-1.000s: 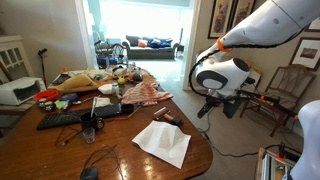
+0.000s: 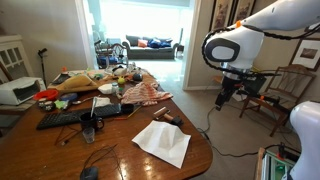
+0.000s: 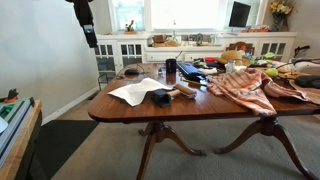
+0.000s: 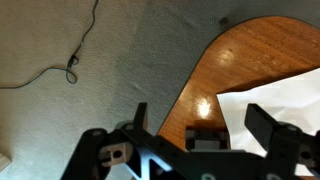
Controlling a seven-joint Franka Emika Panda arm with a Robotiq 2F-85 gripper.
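Observation:
My gripper stands open in the wrist view, its two dark fingers wide apart with nothing held between them. In exterior view 1 the gripper (image 2: 221, 103) hangs in the air right of the table's edge, over the floor. A white sheet (image 2: 163, 143), paper or cloth, lies flat near the table's right edge. Beside it rests a dark-headed tool with a brown handle (image 3: 184, 91), perhaps a hammer. Part of a black object (image 4: 205, 138) shows by the sheet in the wrist view; its far portion is hidden by the gripper.
The wooden table (image 2: 50, 150) also bears a black mug (image 2: 88, 120), a keyboard (image 2: 62, 118), an orange striped cloth (image 2: 143, 93) and clutter at the back. A cable (image 4: 70, 68) runs over the carpet. The table's front left is mostly bare.
The arm has swung to the right and somewhat upward in exterior view 1. Things on the table stay where they were.

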